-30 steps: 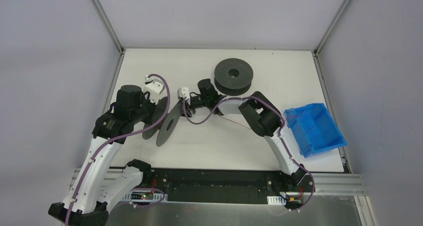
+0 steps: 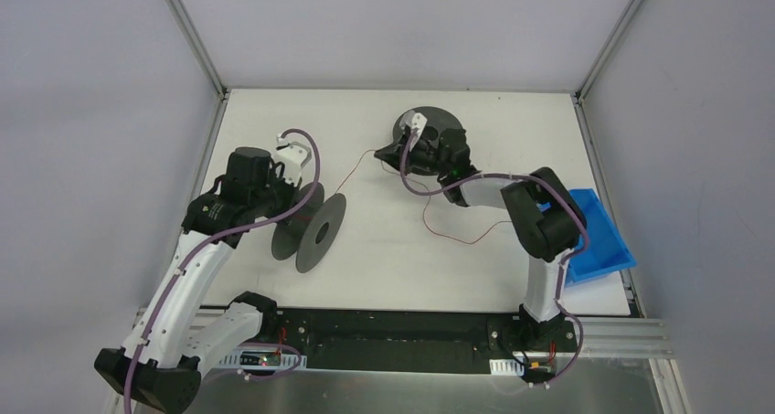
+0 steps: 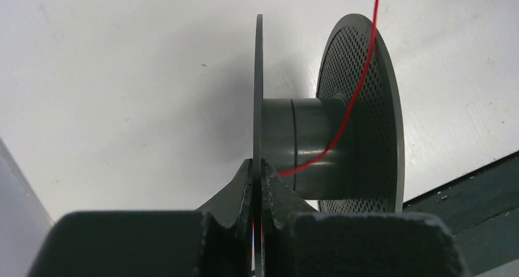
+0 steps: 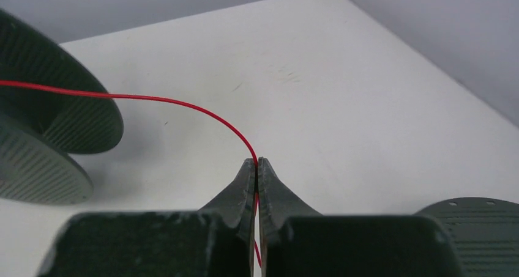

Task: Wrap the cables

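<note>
A grey spool with two wide flanges (image 2: 322,234) stands on edge at the left of the table. My left gripper is shut on one thin flange (image 3: 258,87), seen edge-on between its fingers. A thin red cable (image 3: 349,115) lies across the drum (image 3: 329,145) and runs out past the other flange. In the right wrist view, the cable (image 4: 153,98) leads from the spool (image 4: 73,119) into my right gripper, which is shut on it near the table's middle. Beyond it, the cable (image 2: 454,240) trails loosely to the right.
A second dark spool (image 2: 437,115) lies flat at the back, partly hidden behind my right gripper. A blue bin (image 2: 599,236) stands at the right edge, partly covered by the right arm. The table's front middle is free.
My right gripper has moved right and back, away from the upright spool, with cable now stretching between them. The left gripper and spool have shifted slightly right.
</note>
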